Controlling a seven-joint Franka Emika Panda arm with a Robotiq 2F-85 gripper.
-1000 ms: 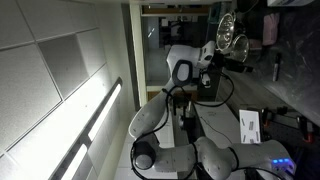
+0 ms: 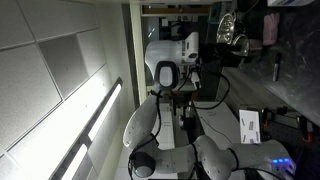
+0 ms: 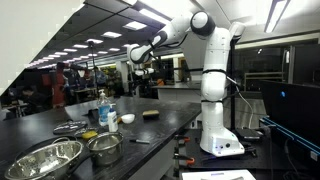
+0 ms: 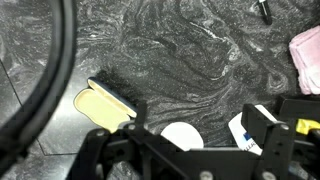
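My gripper is open above the dark counter, with nothing between its fingers. In the wrist view a yellow case point(image 4: 102, 106) with a black part beside it lies left of the fingers. A white round bowl point(image 4: 182, 136) shows between and below the fingertips. Near the right finger is a white and blue bottle point(image 4: 243, 132), partly hidden by the finger. A black marker point(image 4: 265, 12) lies at the top, and a pink cloth point(image 4: 308, 60) at the right edge. In exterior view 2 the gripper hangs well above the counter, too small there for detail.
A metal colander point(image 3: 45, 160) and a metal pot point(image 3: 105, 150) stand on the counter near the camera. A black and yellow box point(image 4: 300, 112) lies at the right of the wrist view. Bare counter point(image 4: 185, 65) fills the wrist view's upper middle. A loose cable crosses its left side.
In exterior view 1 the wrist has shifted left, the gripper is now left of the metal colander and the metal pot, and the hand has turned. The objects on the counter appear unmoved.
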